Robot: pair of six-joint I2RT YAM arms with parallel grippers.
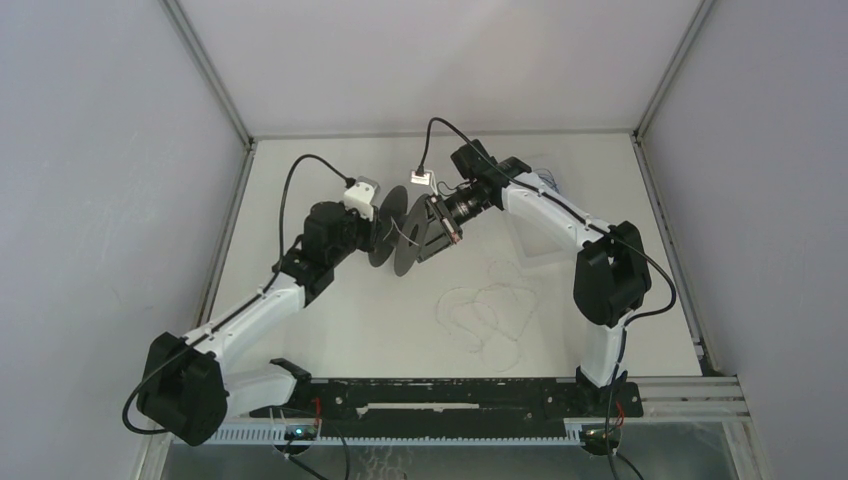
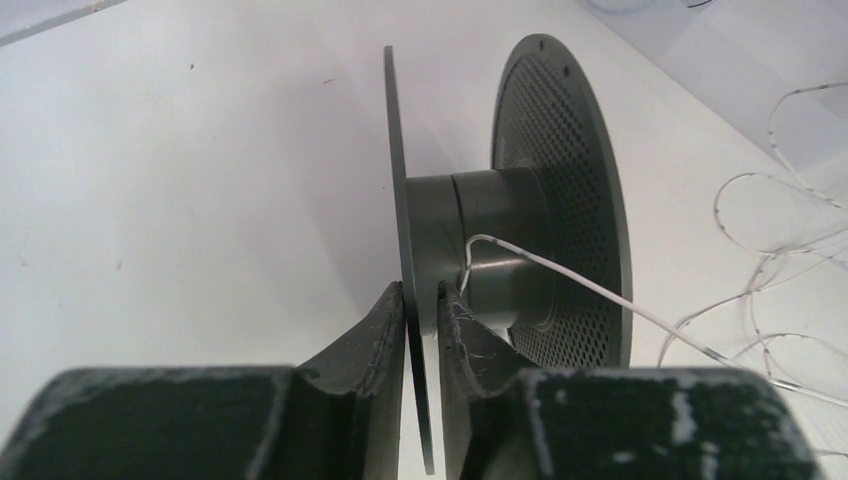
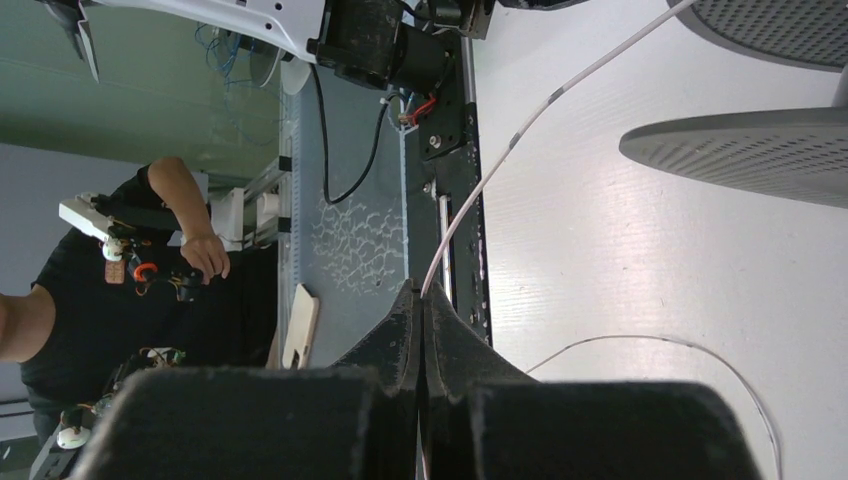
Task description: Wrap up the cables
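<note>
The dark grey spool (image 1: 404, 255) stands on its flanges' edges in the top view, between the two arms. One flange (image 2: 401, 200), seen edge-on, runs between the fingers of my left gripper; it lies close to one finger, while a gap shows beside the other, so the fingers are slightly open. A thin white cable (image 2: 590, 287) bends around the spool's hub and leads off to the right. My right gripper is shut on this cable (image 3: 486, 180), which runs in a slack curve from its fingertips towards the spool.
Loose loops of the cable (image 1: 488, 291) lie on the white table right of centre. Beneath the right arm is a clear container (image 1: 541, 243). The table's left side is clear. A person (image 3: 150, 270) sits beyond the front edge.
</note>
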